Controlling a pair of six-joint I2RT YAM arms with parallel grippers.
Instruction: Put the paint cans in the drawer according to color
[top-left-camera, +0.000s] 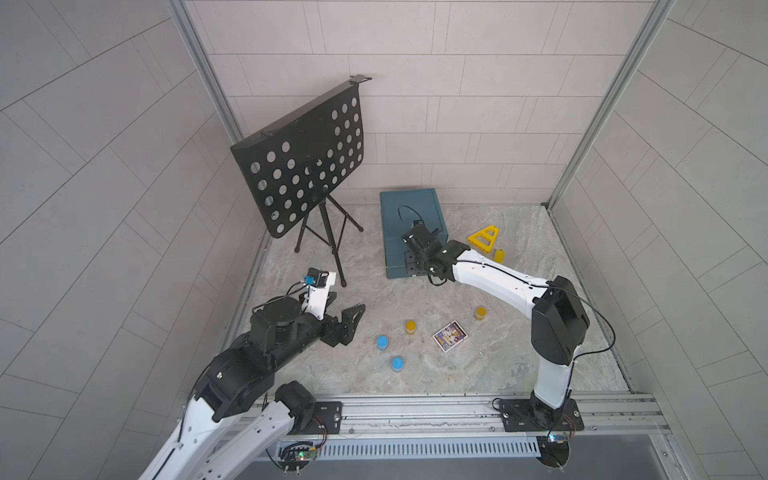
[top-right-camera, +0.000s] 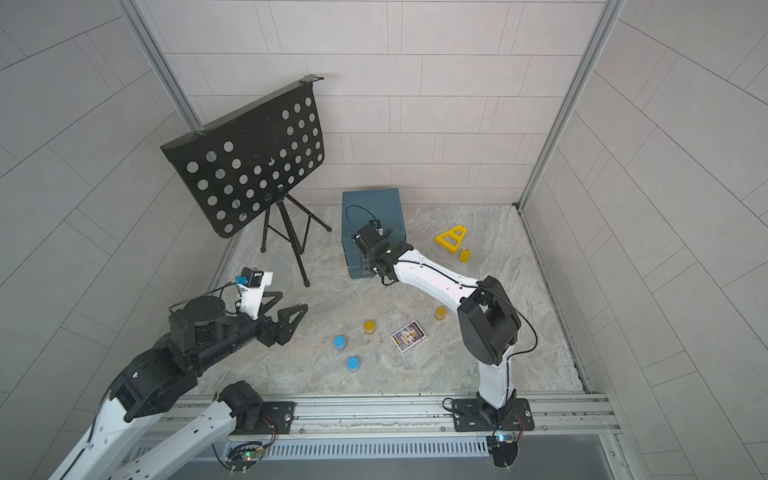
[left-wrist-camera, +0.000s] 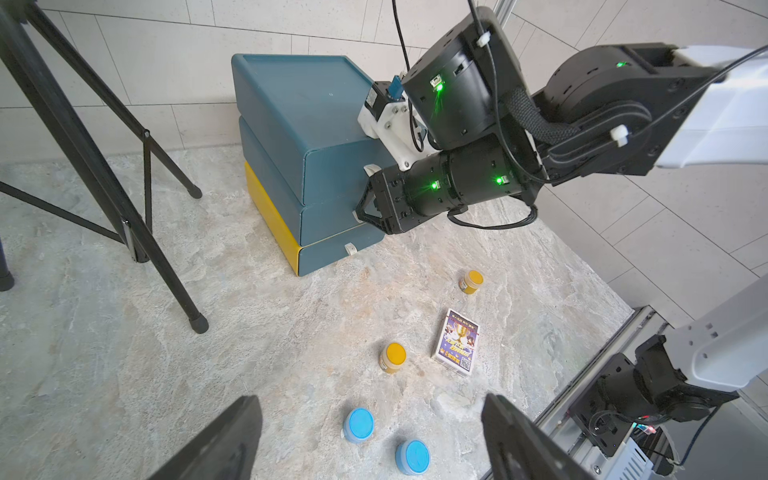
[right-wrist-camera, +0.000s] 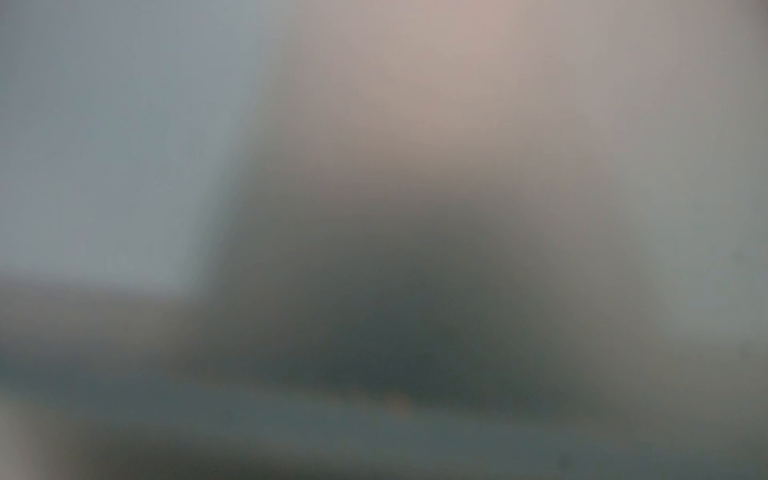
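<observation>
Two blue-topped paint cans, the one nearer the cabinet (top-left-camera: 382, 342) and the one farther from it (top-left-camera: 397, 364), stand on the floor in front of my left gripper. One orange-yellow-topped can (top-left-camera: 410, 326) is just beyond them; a second (top-left-camera: 480, 312) stands farther right. My left gripper is held open above the floor, empty. The blue-grey drawer cabinet (left-wrist-camera: 296, 100) stands against the back wall, its drawers looking closed. Against its front sits my right gripper, near the small pale handles (left-wrist-camera: 351, 249); whether its fingers grip one is hidden. The right wrist view is only a close blur.
A picture card box (top-left-camera: 450, 336) lies between the two orange cans. A yellow triangle (top-left-camera: 484, 237) and small yellow piece (top-left-camera: 499, 256) are right of the cabinet. A black perforated stand (top-left-camera: 308, 160) rises at back left. Floor between stand and cans is clear.
</observation>
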